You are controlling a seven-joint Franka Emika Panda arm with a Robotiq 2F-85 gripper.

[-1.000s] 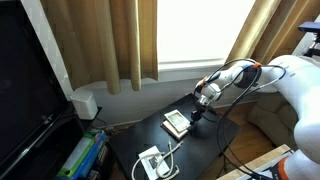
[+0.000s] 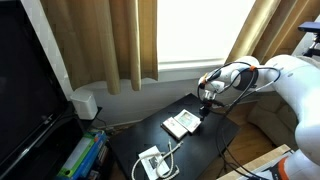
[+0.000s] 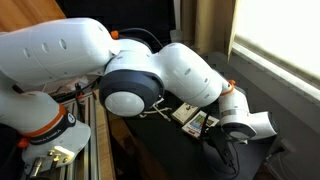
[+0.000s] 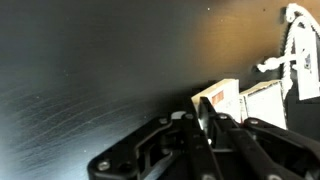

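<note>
Two pale, flat box-like items, perhaps books, lie side by side on the dark table. The nearer one (image 4: 222, 97) has brownish edges; the other (image 4: 264, 104) sits just beyond it. At the bottom of the wrist view, my gripper is shut on the near edge of the nearer item, though its fingers partly cover the contact. From the side, the nearer item (image 2: 188, 120) rests close to the gripper (image 2: 201, 111), with the second item (image 2: 175, 128) to its left. The arm hides part of this in exterior view 2.
A white power strip with a cord (image 2: 158, 160) lies at the table's front left. Bare dark tabletop (image 4: 80, 80) fills the wrist view's left side. A window and curtain (image 2: 115, 35) stand behind the table, and loose cables hang along the arm.
The nearer item has shifted right along with my gripper. Earlier the two items lay closer together; now they lie more apart, with more of the second one showing.
</note>
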